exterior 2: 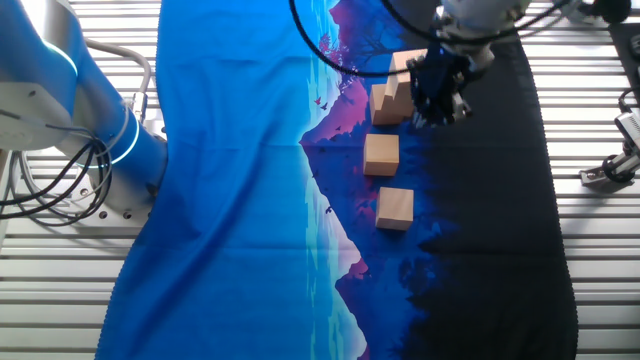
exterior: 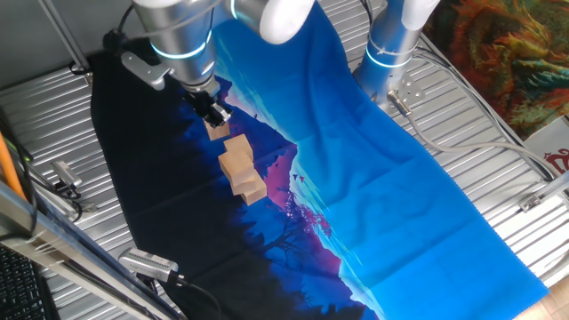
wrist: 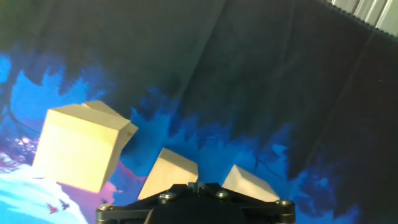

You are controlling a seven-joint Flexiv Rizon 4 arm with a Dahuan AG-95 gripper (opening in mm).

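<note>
Several plain wooden blocks lie in a rough row on the cloth. Two stand singly, one (exterior 2: 395,208) at the row's end and another (exterior 2: 381,155) beside it. At the other end an upper block (wrist: 74,149) rests askew on a lower block (wrist: 107,109), part of which it hides. My gripper (exterior: 216,116) hangs above the blocks, overlapping the end block (exterior: 219,132) in exterior view 1. In the wrist view its fingers meet at the bottom centre, shut with nothing visible between them. They cover the lower parts of the two single blocks.
A wrinkled cloth (exterior: 373,187), blue on one side and black on the other, covers the slatted metal table (exterior: 111,218). My arm's base (exterior 2: 120,150) stands beside the blue side. Dark cables (exterior 2: 345,68) hang in front of exterior view 2. The black side is clear.
</note>
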